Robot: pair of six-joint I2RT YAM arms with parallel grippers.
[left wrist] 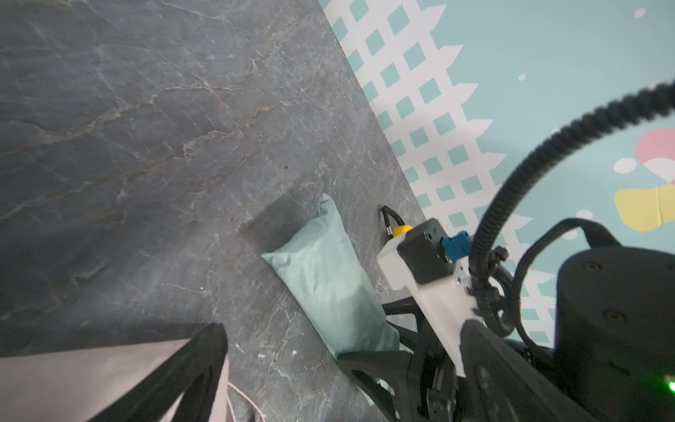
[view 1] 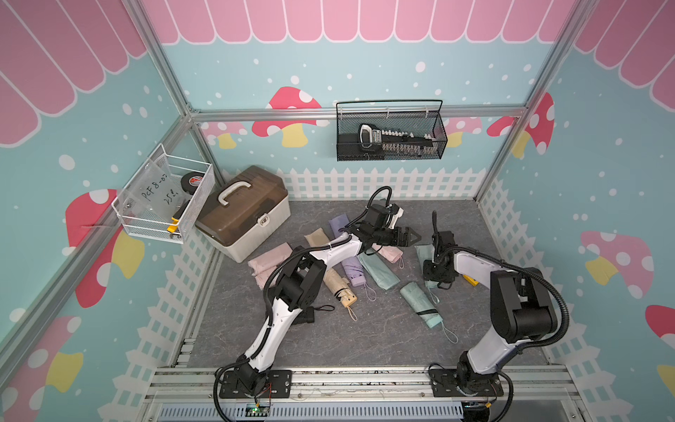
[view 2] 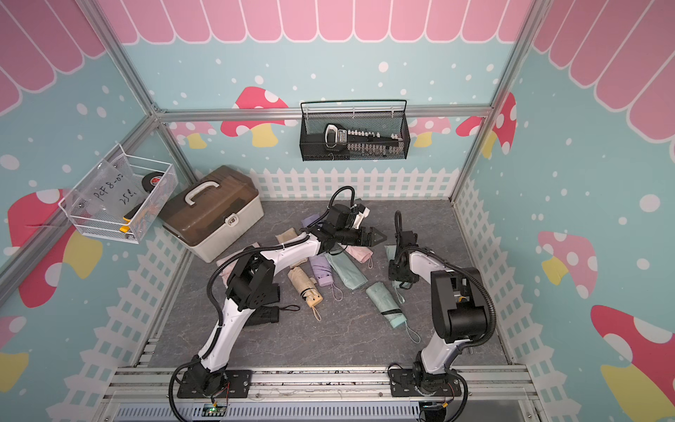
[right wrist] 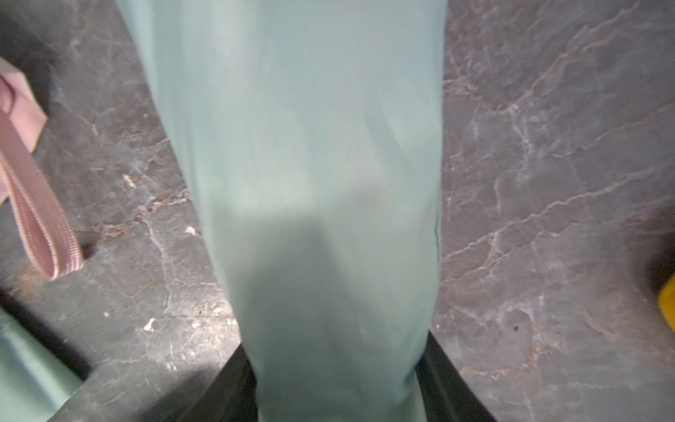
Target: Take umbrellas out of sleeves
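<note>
A mint sleeved umbrella (right wrist: 316, 176) lies at the right under my right gripper (view 1: 436, 274), whose fingers stand part open at either side of its narrow lower end. In the left wrist view its corner (left wrist: 323, 281) points away from the right gripper. My left gripper (view 1: 407, 235) hangs open above and left of it, beside a pink sleeve (left wrist: 84, 379). More umbrellas and sleeves lie around: another mint umbrella (view 1: 418, 302), a mint sleeve (view 1: 379, 274), a beige umbrella (view 1: 337, 288), a lilac one (view 1: 355, 274) and black ones (view 2: 260, 316).
A tool box (view 1: 242, 211) stands at the back left, under a white wire basket (view 1: 161, 197). A black mesh basket (view 1: 390, 130) hangs on the back wall. A yellow object (view 1: 469, 279) lies right of the right gripper. The front middle is fairly clear.
</note>
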